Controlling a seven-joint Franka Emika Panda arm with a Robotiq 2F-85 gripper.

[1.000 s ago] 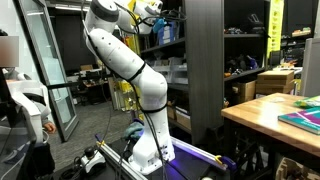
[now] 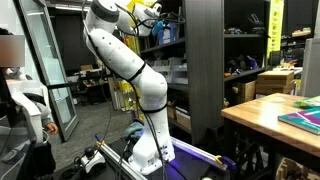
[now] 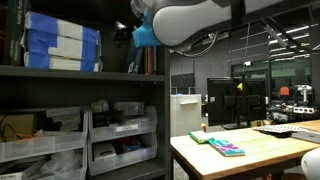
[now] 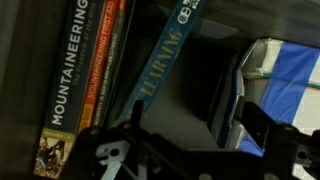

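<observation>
My gripper is open over a dark shelf, its black fingers spread at the bottom of the wrist view. Between and beyond them leans a blue book (image 4: pixel 165 60) with "LEARNING" on its spine, and I see no grip on it. To the left stand a dark book marked "MOUNTAINEERING" (image 4: pixel 75 65) and a slim red-spined book (image 4: pixel 103 70). A dark gap lies right of the blue book. In exterior view 2 the gripper (image 3: pixel 122 36) is small and dark, at the upper shelf beside the books (image 3: pixel 150 55).
A blue-and-white box (image 4: pixel 292 85) borders the gap on the right; blue-and-white boxes (image 3: pixel 62 48) fill the shelf's left. Below are clear plastic bins (image 3: pixel 122 150). A wooden table (image 3: pixel 200 158) with colourful items stands to the right of the shelving.
</observation>
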